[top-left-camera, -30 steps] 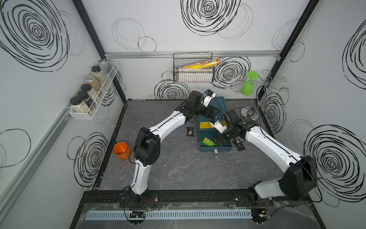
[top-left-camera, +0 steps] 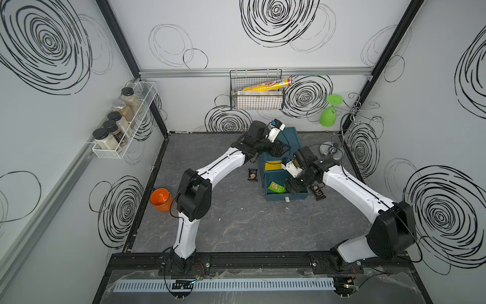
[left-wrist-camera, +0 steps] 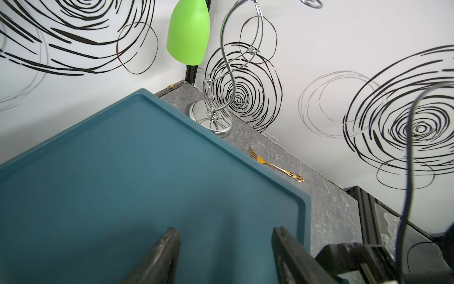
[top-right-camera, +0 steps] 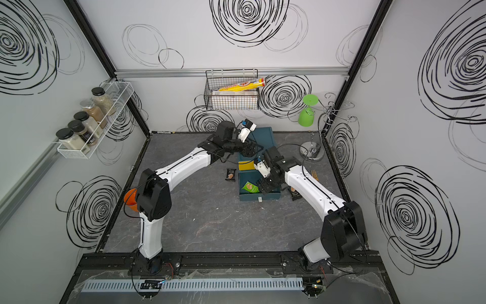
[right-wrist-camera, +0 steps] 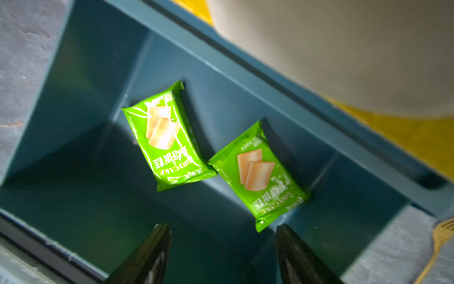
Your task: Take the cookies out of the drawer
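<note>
Two green cookie packs, the left one (right-wrist-camera: 165, 142) and the right one (right-wrist-camera: 257, 179), lie in the open teal drawer (right-wrist-camera: 56, 156), seen from above in the right wrist view. My right gripper hangs over the drawer with its fingers apart and nothing between them. My left gripper is over the teal box top (left-wrist-camera: 118, 146) behind the drawer, fingers apart with nothing between them.
A gold fork (left-wrist-camera: 279, 168) and a chrome stand (left-wrist-camera: 210, 118) are on the right. Dark packets (top-left-camera: 252, 174) lie beside the box, an orange cup (top-left-camera: 161, 199) at the left. The front left worktop is mostly clear.
My left arm is practically unmoved.
</note>
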